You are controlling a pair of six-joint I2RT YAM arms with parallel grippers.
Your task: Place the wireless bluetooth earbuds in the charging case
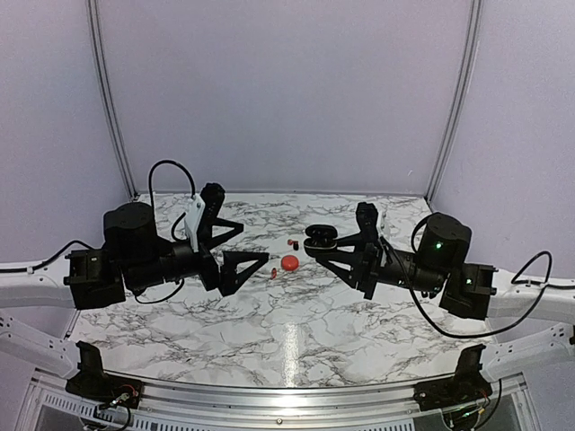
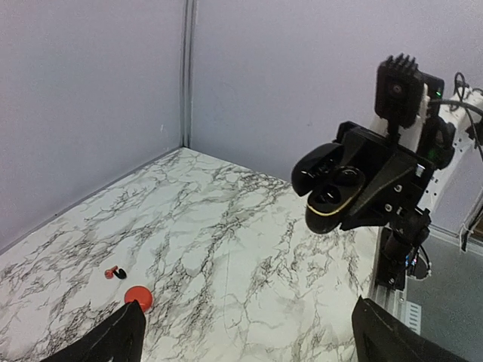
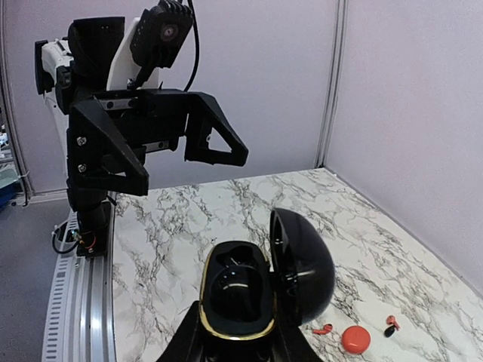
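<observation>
The black charging case (image 3: 238, 290), with a thin gold rim, stands with its lid (image 3: 306, 260) open. My right gripper (image 1: 327, 251) is shut on it, and the case is above the table. Two hollows show inside the case (image 2: 332, 197) in the left wrist view; glossy black makes it hard to tell whether an earbud sits in either. To the left, my left gripper (image 1: 252, 242) is open and apart from the case, nothing between its fingers. A small black piece (image 2: 121, 273), perhaps an earbud, lies on the table; its kind is unclear.
A red disc (image 1: 289, 262) lies flat on the marble table (image 1: 269, 341). Small red bits lie near it, one a red piece (image 3: 392, 320) touching the small black piece, another a red scrap (image 3: 323, 329). The front of the table is clear.
</observation>
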